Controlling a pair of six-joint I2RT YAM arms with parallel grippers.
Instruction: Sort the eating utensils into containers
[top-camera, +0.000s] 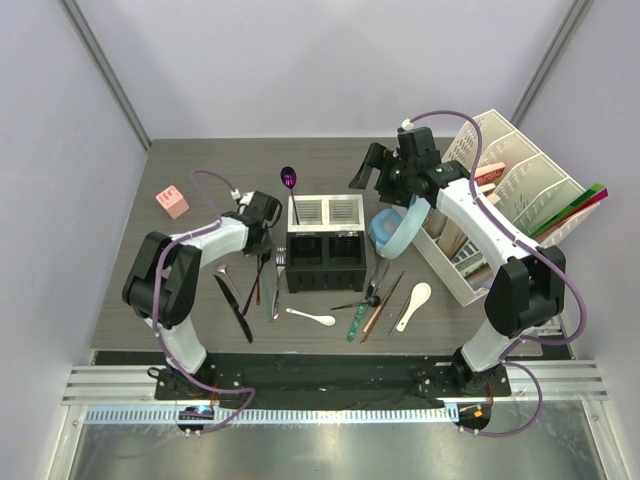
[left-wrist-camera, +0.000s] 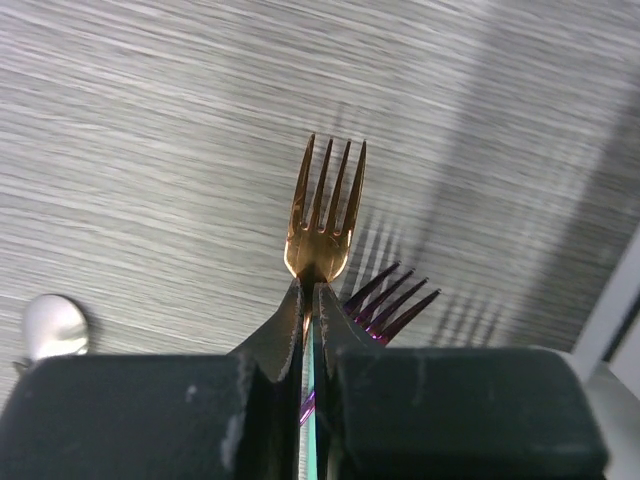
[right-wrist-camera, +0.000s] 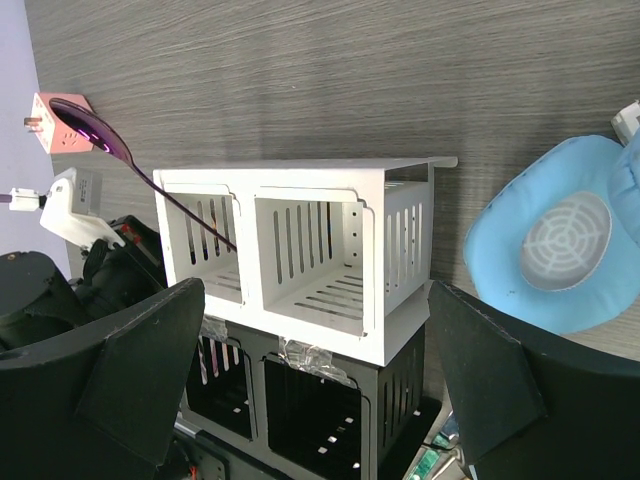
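Note:
My left gripper (top-camera: 262, 245) is shut over the utensils left of the containers. In the left wrist view a copper fork (left-wrist-camera: 322, 225) runs up from its fingertips, with a purple fork (left-wrist-camera: 385, 310) beside it; whether the copper one is pinched is unclear. A spoon (left-wrist-camera: 55, 326) lies to the left. A purple spoon (right-wrist-camera: 95, 128) stands in the white container (right-wrist-camera: 310, 260), behind the black container (right-wrist-camera: 312, 415). My right gripper (top-camera: 370, 170) hangs open and empty above the right of the containers. More utensils, including a white spoon (top-camera: 415, 305), lie in front and right.
A blue soft item (right-wrist-camera: 540, 210) lies right of the containers. A large white rack (top-camera: 530, 175) with boards fills the right side; a pink block (top-camera: 172, 201) sits at back left. The back of the table is mostly clear.

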